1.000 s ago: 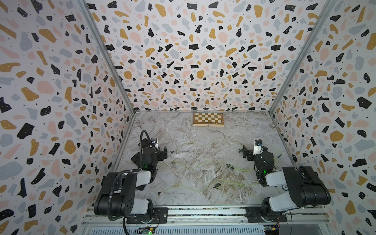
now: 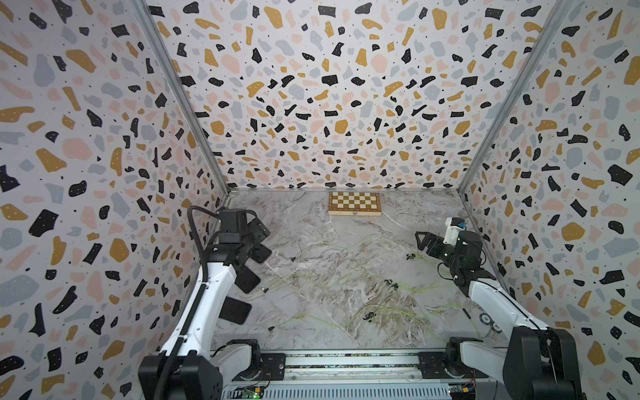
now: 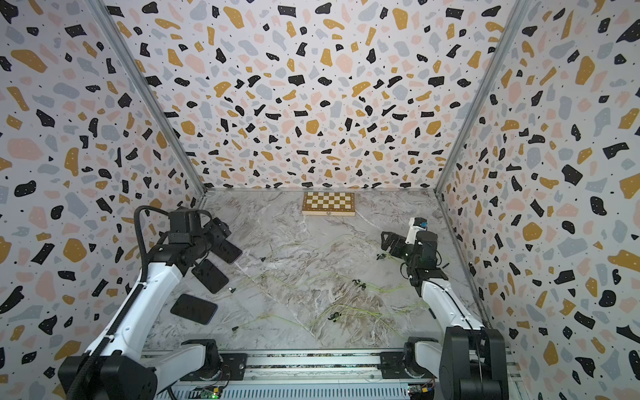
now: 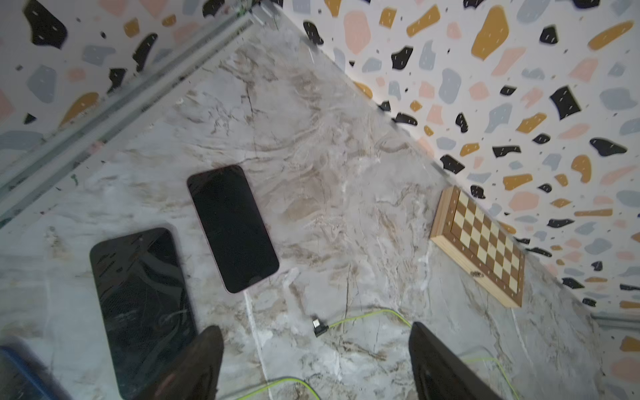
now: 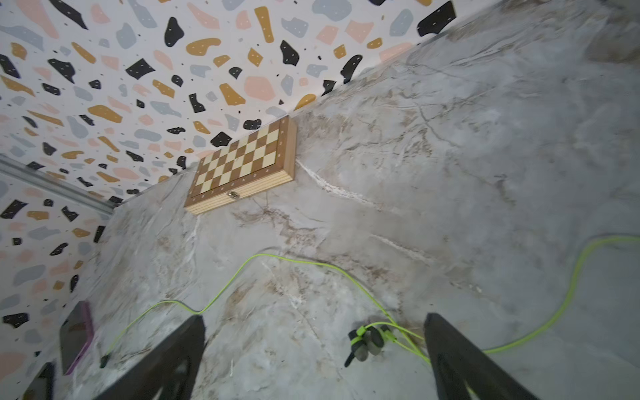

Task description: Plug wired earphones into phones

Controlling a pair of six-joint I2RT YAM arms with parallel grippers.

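Note:
Dark phones lie along the table's left side. The top right view has one phone near the front and another phone behind it. My left gripper is over this area, its fingers spread with nothing between them. Three phones appear in the left wrist view: a narrower phone, a larger phone partly covered by a finger, and a blue-edged one at the lower left corner. Beyond the fingertips rests a black plug on a green cable. On the right, my right gripper stands open and empty above the table, near dark earbuds on green wires.
A wooden chessboard box sits at the back wall. Green earphone cables with dark ends spread over the middle and front. Round items lie at the right edge. The back of the table is mostly clear.
Both arms have stretched away from the front edge. My left gripper has moved back and left, uncovering the front phones; my right gripper has shifted slightly and turned. The objects have not visibly moved.

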